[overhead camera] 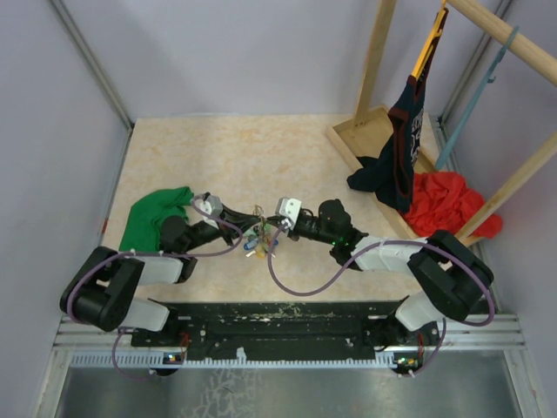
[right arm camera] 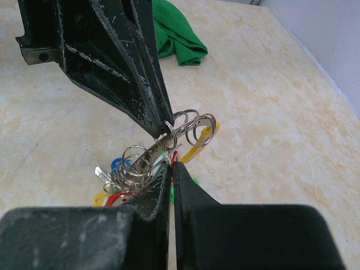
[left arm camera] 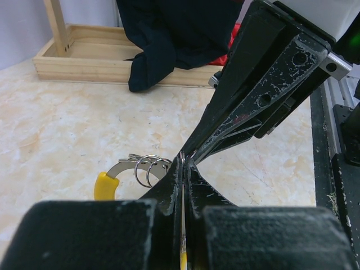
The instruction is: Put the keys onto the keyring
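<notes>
My left gripper and right gripper meet over the table's middle, both shut at a bunch of keys and rings. In the left wrist view, a metal piece with coiled rings (left arm camera: 147,163) and a yellow key (left arm camera: 106,185) lies behind the fingertips. In the right wrist view, rings (right arm camera: 199,128) hang at the left gripper's tips, above blue, yellow, red and green keys; a red piece shows at the right gripper's tips. Whether either gripper holds a thin ring or key is hard to tell.
A green cloth (overhead camera: 148,222) lies at the left. A wooden box (overhead camera: 357,135) with a frame, hanging dark fabric (overhead camera: 405,148) and red cloth (overhead camera: 452,205) stands at the right. The table behind the grippers is clear.
</notes>
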